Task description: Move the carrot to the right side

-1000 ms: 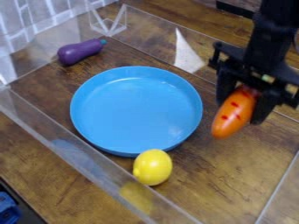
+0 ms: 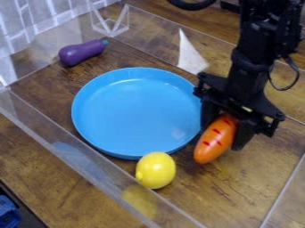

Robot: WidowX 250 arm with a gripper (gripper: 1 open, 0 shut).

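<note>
An orange carrot [image 2: 213, 141] with dark red marks is held at the lower tip of my black gripper [image 2: 226, 122], which is shut on its upper part. Carrot and gripper are just right of the blue plate [image 2: 134, 114], near the plate's lower right rim. The fingertips are partly hidden by the carrot and the dark gripper body. Whether the carrot touches the table cannot be told from this angle.
A yellow lemon-like object [image 2: 155, 170] lies below the plate, close to the carrot's lower left. A purple eggplant [image 2: 84, 52] lies at the upper left. A white cone-shaped piece [image 2: 191, 53] stands behind the gripper. Bare wooden table [image 2: 226, 191] spreads at the lower right.
The gripper and the carrot have moved left and downward in the view, closer to the plate. The carrot stays in the gripper throughout. Plate, lemon and eggplant have not moved.
</note>
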